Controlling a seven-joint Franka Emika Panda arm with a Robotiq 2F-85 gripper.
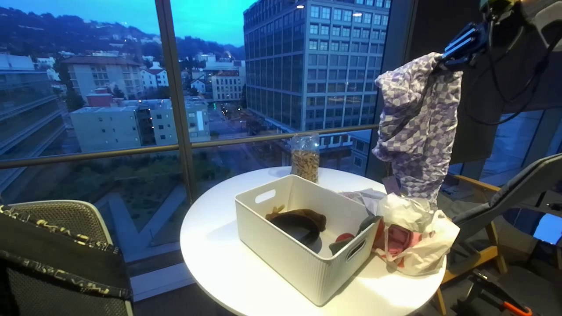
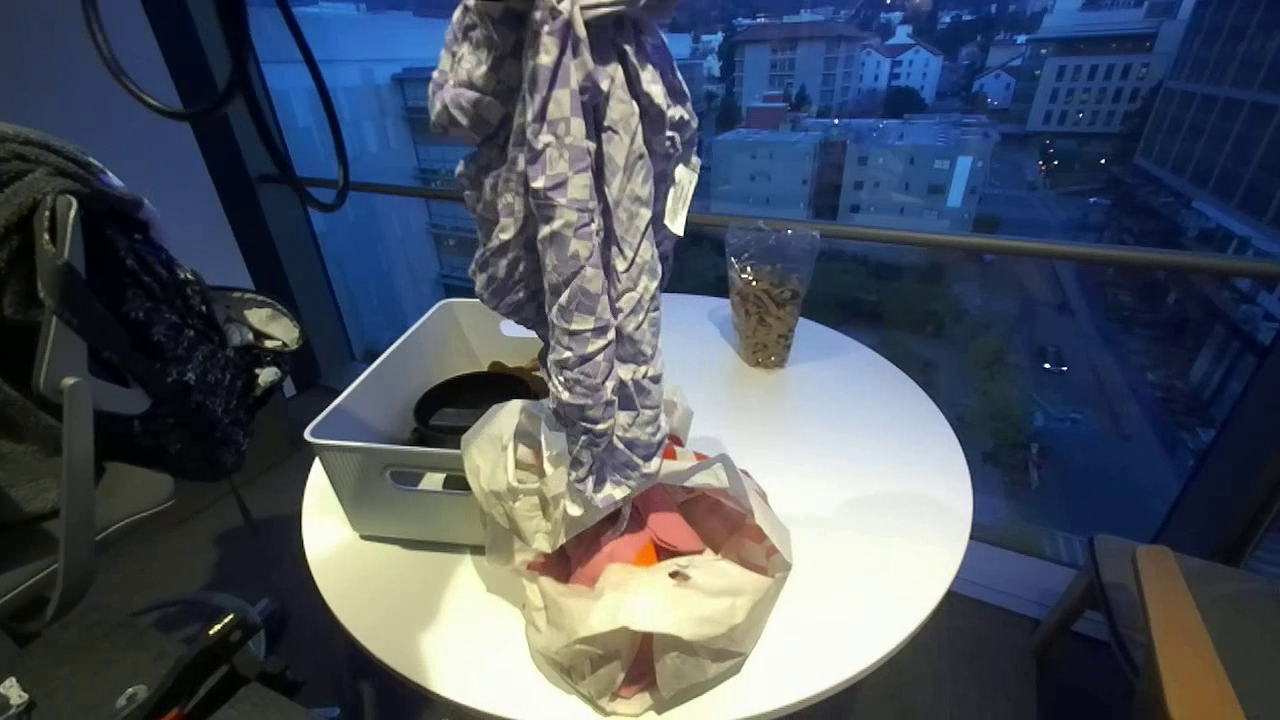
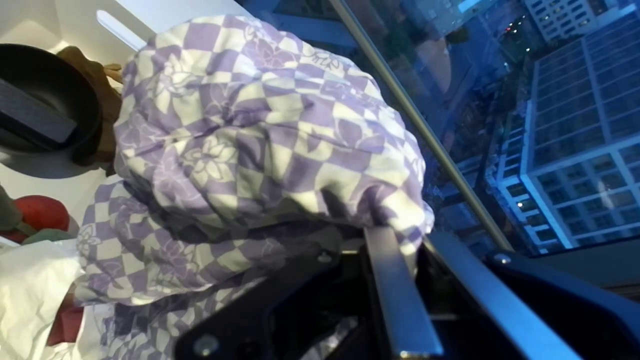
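A purple-and-white checkered cloth hangs bunched from my gripper, which is shut on its upper end. Its lower end dangles over the white plastic bag at the table's right; in exterior view 2 the hanging cloth reaches down to the bag's opening, and whether it touches cannot be told. In the wrist view the cloth fills the middle, with a fold between the gripper's fingertips. Red and pink items show inside the bag. Left of it stands a white bin.
The bin holds a black pan, a brown item and red and green pieces. A clear bag of brown bits stands at the back of the round white table, close to the window rail. The table's left side is bare.
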